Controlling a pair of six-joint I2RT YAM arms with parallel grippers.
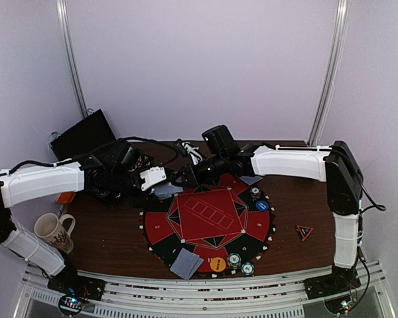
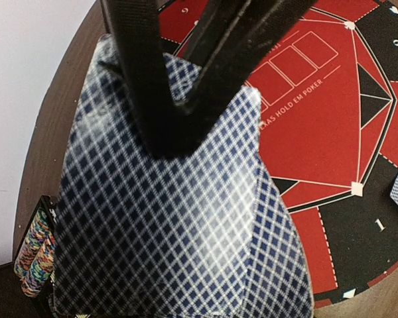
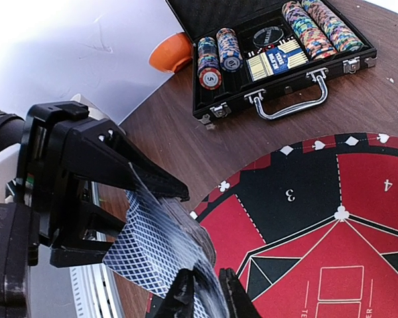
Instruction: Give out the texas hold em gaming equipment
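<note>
Blue-checked playing cards (image 2: pixel 159 238) fill the left wrist view; one layer sticks out at an angle along the right side. My left gripper is shut on this deck, seen from the side in the right wrist view and holding it above the table. From the opposite side, my right gripper reaches over the deck's face, fingertips together against the cards. Its fingers (image 3: pixel 179 295) meet the deck at the bottom of the right wrist view. No card clearly shows pinched between them. The red-black poker mat (image 1: pixel 205 212) lies below.
An open chip case (image 3: pixel 285 73) stands at the back left beside an orange bowl (image 3: pixel 171 53). Cards (image 1: pixel 186 263) and several chips (image 1: pixel 217 264) lie at the mat's front. A mug (image 1: pixel 53 232) stands at left, a triangular dealer marker (image 1: pixel 304 232) at right.
</note>
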